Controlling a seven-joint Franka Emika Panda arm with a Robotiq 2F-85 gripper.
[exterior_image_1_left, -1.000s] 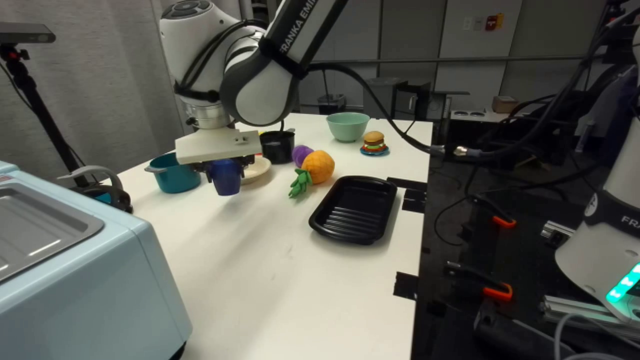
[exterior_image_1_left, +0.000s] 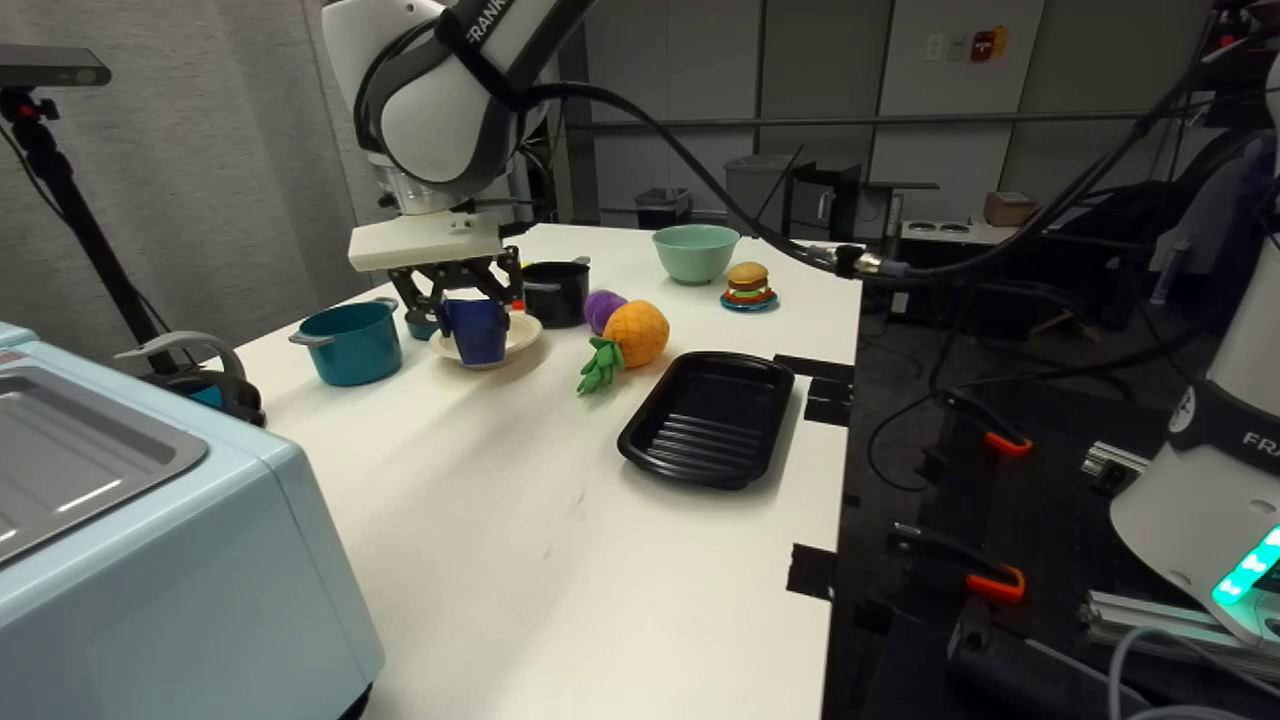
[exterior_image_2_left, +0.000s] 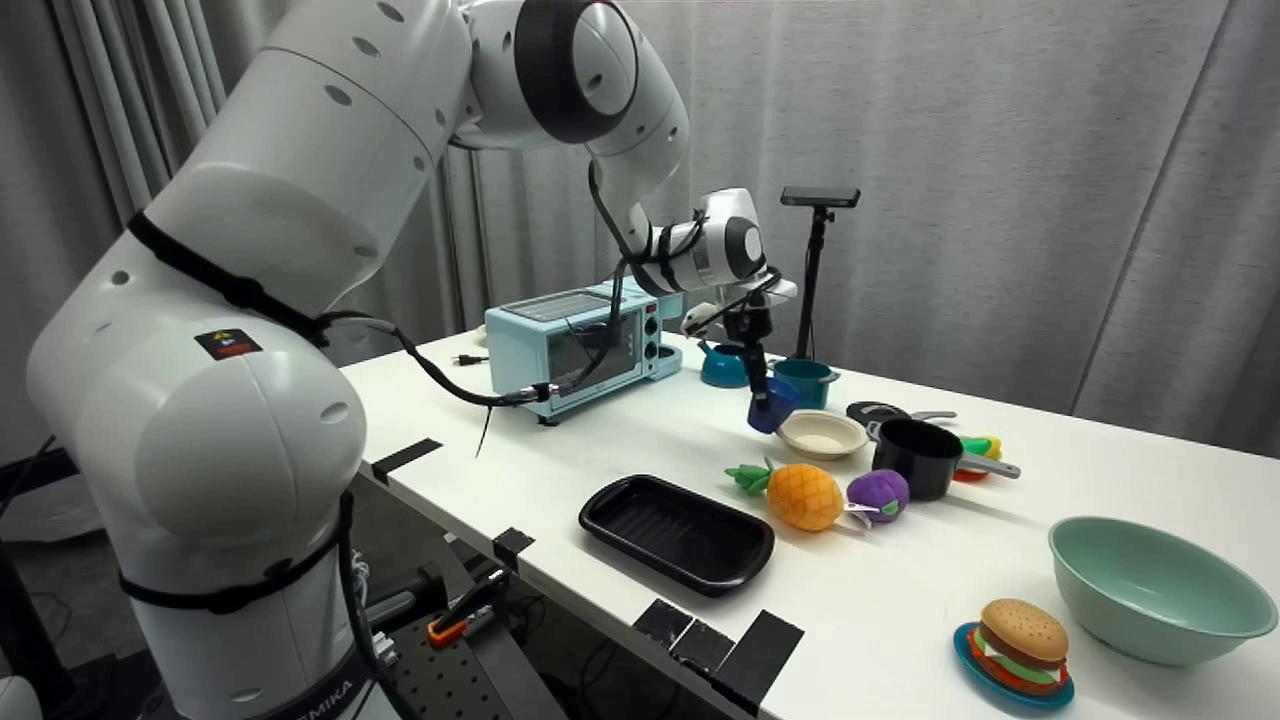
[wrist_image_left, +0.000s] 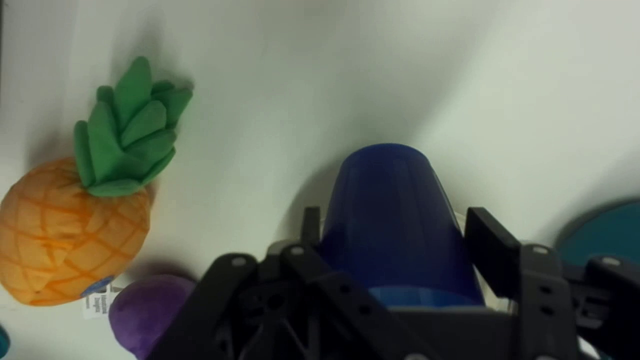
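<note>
A dark blue cup (wrist_image_left: 393, 222) is between the fingers of my gripper, which is shut on it. In the first exterior view the cup (exterior_image_1_left: 477, 332) hangs below the gripper (exterior_image_1_left: 477, 306), in front of and partly hiding a cream plate (exterior_image_1_left: 528, 334). From the second exterior view the blue cup (exterior_image_2_left: 771, 406) is tilted, close beside the plate (exterior_image_2_left: 823, 434) at its left. Whether the cup touches the plate or the table cannot be told. In the wrist view the cup covers most of the plate.
A teal pot (exterior_image_1_left: 350, 344) stands left of the cup, and a black pot (exterior_image_1_left: 555, 293) behind the plate. Plush pineapple (exterior_image_1_left: 636, 332) and a purple toy (exterior_image_1_left: 602, 311) lie to the right. A black tray (exterior_image_1_left: 708, 420) and blue toaster oven (exterior_image_1_left: 180, 528) flank clear table.
The arm has carried the blue cup slightly right and farther back, so it now appears in front of the plate. The gripper's tilt has changed and its fingers show more. Other objects have not moved.
</note>
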